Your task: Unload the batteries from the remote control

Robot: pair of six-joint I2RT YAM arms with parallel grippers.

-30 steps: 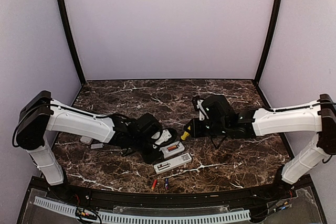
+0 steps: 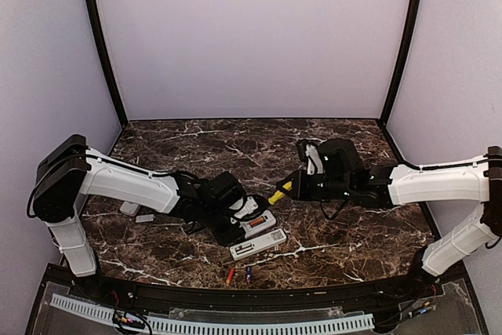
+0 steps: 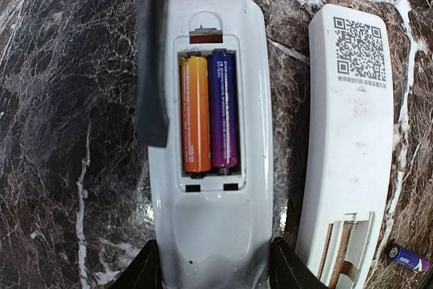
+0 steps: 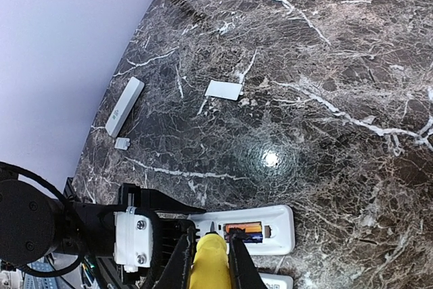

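Note:
In the left wrist view the white remote control [image 3: 215, 225] lies face down with its battery bay open. An orange battery [image 3: 196, 114] and a purple battery [image 3: 224, 109] sit side by side in the bay. My left gripper is shut on the remote's lower end, one finger at each side. My right gripper is shut on the yellow handle [image 4: 210, 265] of a tool. The tool's dark blade [image 3: 154, 59] hangs over the remote's left edge; whether it touches cannot be told.
A second white remote [image 3: 355, 140] lies alongside, its visible battery slot empty. Red [image 2: 230, 275] and blue [image 2: 249, 274] batteries lie loose near the front edge. White pieces [image 4: 224, 90] rest on the left side. The marble table's right half is largely clear.
My right gripper has shifted right with the yellow tool, which now slants more. The left gripper and the remote look almost unmoved.

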